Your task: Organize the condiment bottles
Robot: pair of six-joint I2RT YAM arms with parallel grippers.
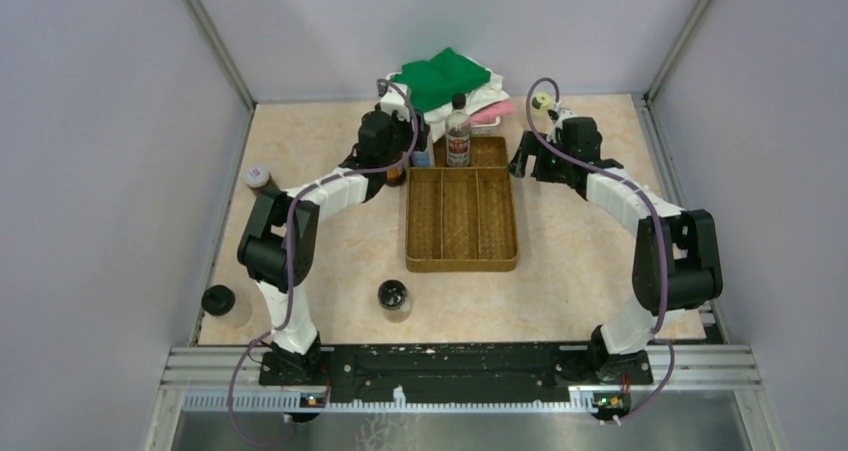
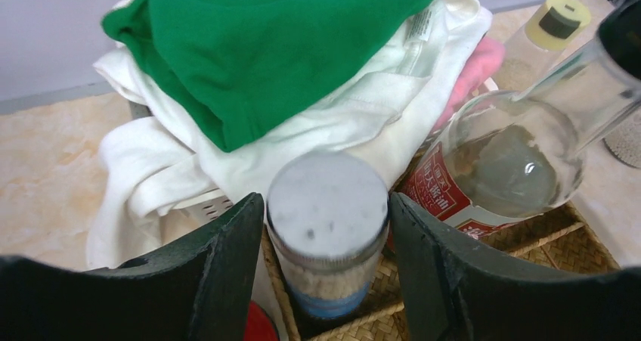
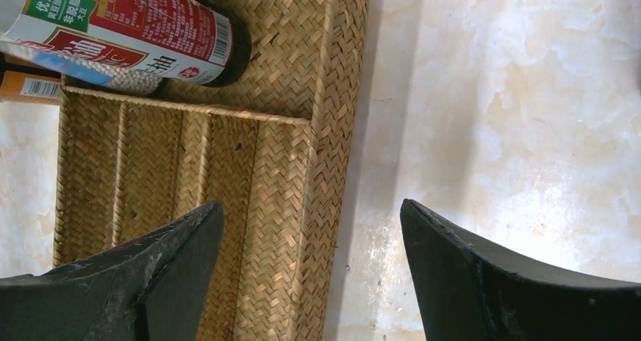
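Observation:
A silver-lidded jar (image 2: pixel 325 220) stands in the wicker organizer's back compartment, with my left gripper (image 1: pixel 418 126) at its top; in the left wrist view a fingertip is at either side of the lid, and whether they grip is unclear. Beside it stands a tall red-labelled bottle (image 1: pixel 458 136). The organizer (image 1: pixel 460 268) has three empty front compartments. My right gripper (image 1: pixel 522 161) hangs open and empty beside its right edge. Outside stand a dark-capped jar (image 1: pixel 394 301), another (image 1: pixel 230 307) at the front left, a white-lidded jar (image 1: pixel 258 179) and a partly hidden orange-labelled bottle (image 3: pixel 36 86).
Folded green (image 1: pixel 440 76), white and pink cloths lie behind the organizer. A yellow-capped container (image 1: pixel 542 101) stands at the back right. The table to the right of the organizer and in front of it is mostly clear.

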